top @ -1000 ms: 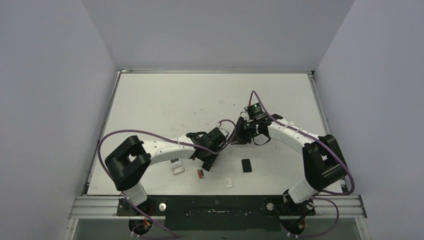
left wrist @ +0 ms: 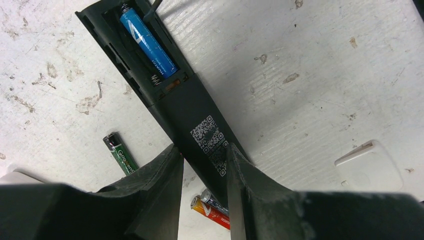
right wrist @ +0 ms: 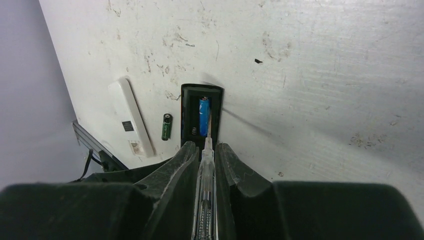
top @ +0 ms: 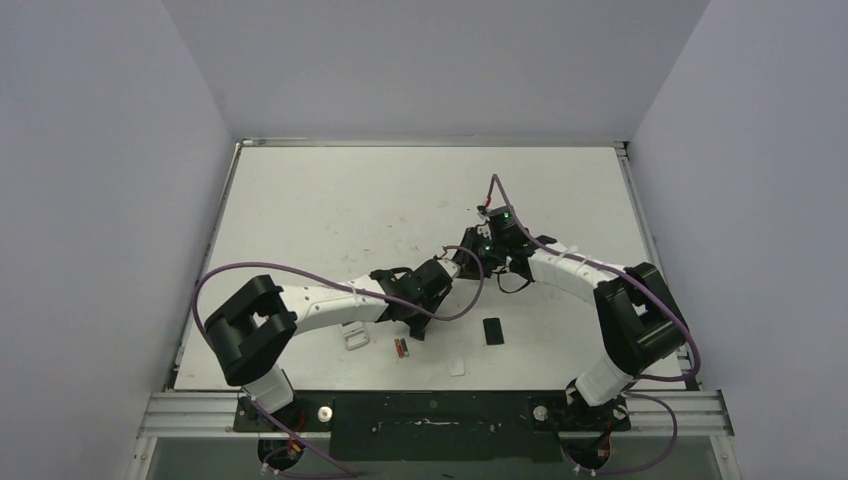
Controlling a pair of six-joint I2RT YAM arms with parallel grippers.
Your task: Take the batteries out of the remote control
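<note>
The black remote control (left wrist: 180, 115) lies at a slant with its battery bay uncovered. One blue battery (left wrist: 147, 42) sits in the bay; the slot beside it is empty, its spring showing. My left gripper has its fingers on either side of the remote's lower half and appears to clamp it. In the right wrist view my right gripper grips a slim, partly clear tool (right wrist: 205, 187), whose tip reaches the bay edge beside the blue battery (right wrist: 204, 116). A green battery (left wrist: 120, 152) rests on the table close to the remote.
An orange battery (left wrist: 212, 214) and a silver one (left wrist: 212, 199) lie under the remote's lower end. A clear case (left wrist: 370, 167) is off to one side. A black rectangular piece (top: 493, 331) and a small white piece (top: 457, 368) lie near the front. The back table is clear.
My right gripper shifted a little left toward the remote. The left arm has hardly moved, with the remote's end shifting only slightly.
</note>
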